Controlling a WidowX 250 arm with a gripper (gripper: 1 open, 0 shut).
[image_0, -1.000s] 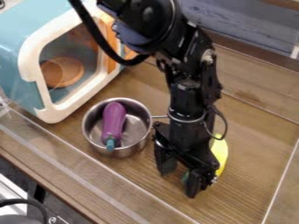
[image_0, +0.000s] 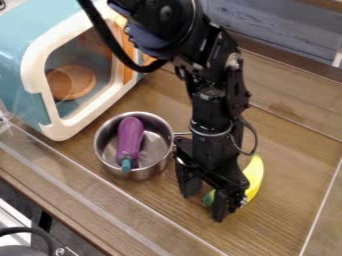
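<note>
My black gripper (image_0: 209, 192) is low over the wooden counter, open, its fingers around or just beside a yellow object with a green end (image_0: 251, 175), largely hidden behind it. Left of the gripper, a steel bowl (image_0: 107, 151) holds a purple eggplant-like object (image_0: 130, 140) with a teal tip.
A light blue toy oven (image_0: 22, 75) with a white-framed door and orange items inside stands at the upper left. The wooden counter (image_0: 287, 120) is clear to the right. A dark cable and white object sit at the lower left edge.
My gripper has shifted very slightly, showing a little more of the yellow object. The bowl and oven are unchanged.
</note>
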